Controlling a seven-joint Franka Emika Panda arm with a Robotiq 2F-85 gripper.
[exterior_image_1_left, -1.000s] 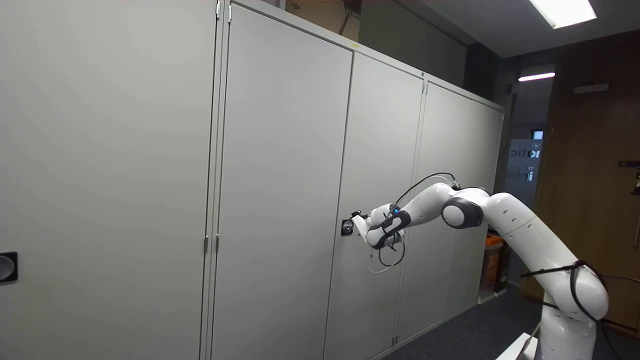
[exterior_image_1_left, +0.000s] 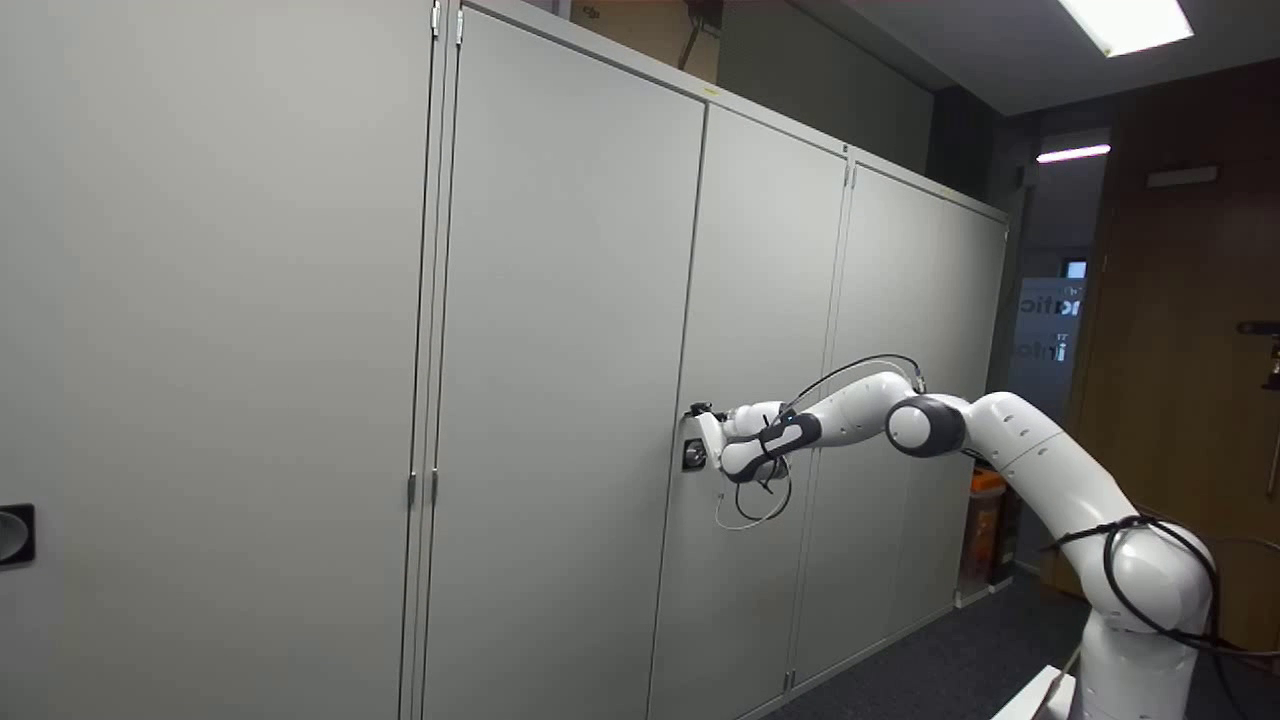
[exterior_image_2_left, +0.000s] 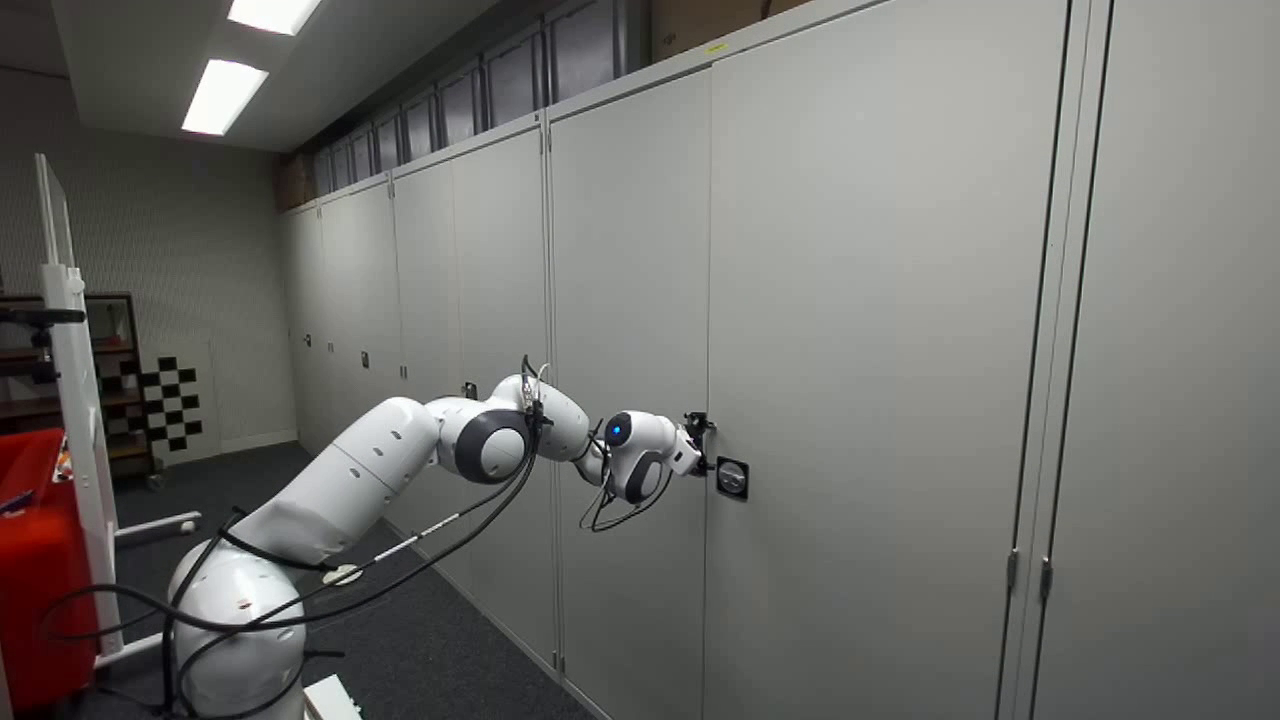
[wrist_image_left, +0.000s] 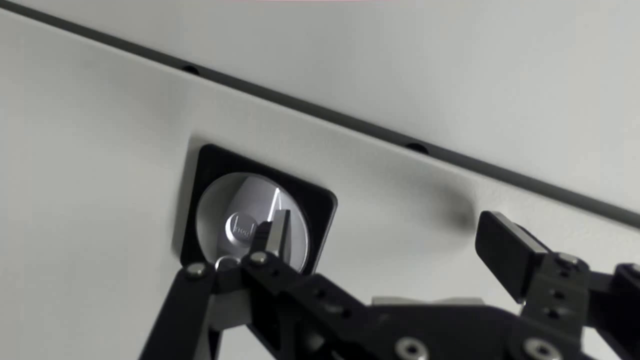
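A round silver recessed handle (wrist_image_left: 255, 198) in a black square plate is set in the light grey cabinet door (wrist_image_left: 90, 180), close to the door's edge. My gripper stands open, with nothing between its fingers. In the wrist view its left finger (wrist_image_left: 279, 231) overlaps the lower right of the handle; whether it touches is unclear. Its right finger (wrist_image_left: 501, 255) is over plain door surface, casting a soft shadow. From exterior view 2 the gripper (exterior_image_2_left: 698, 440) sits at the door front, just up and left of the handle (exterior_image_2_left: 733, 478).
A narrow seam (wrist_image_left: 336, 114) separates this door from the neighbouring door (wrist_image_left: 480, 66); both are closed. More closed cabinet doors line the wall. Loose black cables (exterior_image_2_left: 480, 504) hang along the arm. A red bin (exterior_image_2_left: 42, 564) stands far left in exterior view 2.
In exterior view 1 my gripper has shifted left and slightly up, closer to the door seam. The handle is now less covered there. The doors have not moved.
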